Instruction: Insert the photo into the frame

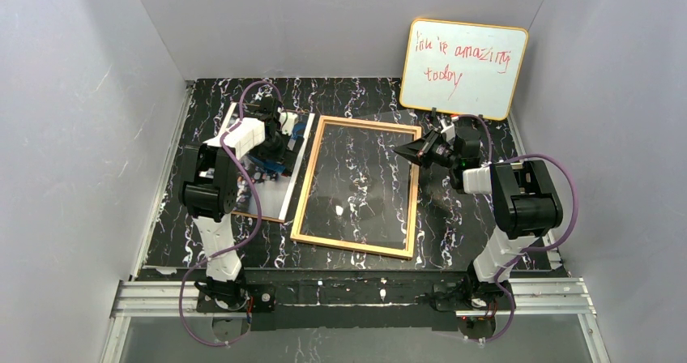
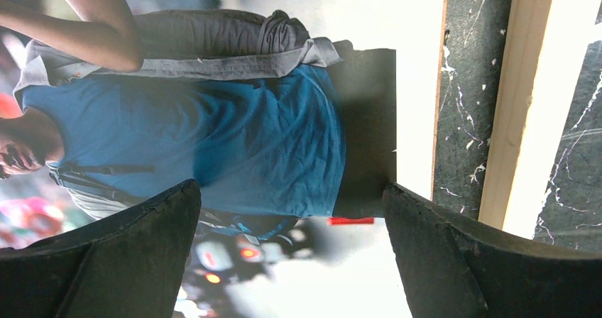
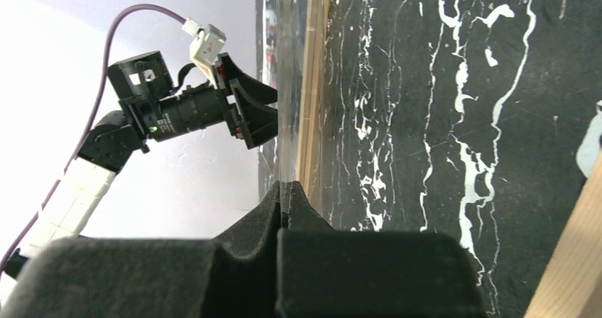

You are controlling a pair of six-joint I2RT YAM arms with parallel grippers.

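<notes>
The wooden frame [image 1: 305, 185] lies on the dark marbled table at centre. My right gripper [image 1: 398, 150] is at its right side, shut on a clear sheet [image 3: 289, 84] that shows edge-on in the right wrist view, rising from the fingertips. From above, the sheet is nearly invisible; a small bright glint [image 1: 339, 211] shows inside the frame's outline. The photo [image 2: 270, 140], a person in a blue shirt, lies on the left side of the table. Over it my left gripper stands open, nothing between its fingers. The left arm hides part of the photo from above.
A whiteboard [image 1: 463, 67] with red writing leans at the back right. A narrow strip of table separates the photo's board [image 2: 419, 84] from the frame's left bar. Bare table [image 1: 450, 225] shows right of the frame. Grey walls enclose the sides and back.
</notes>
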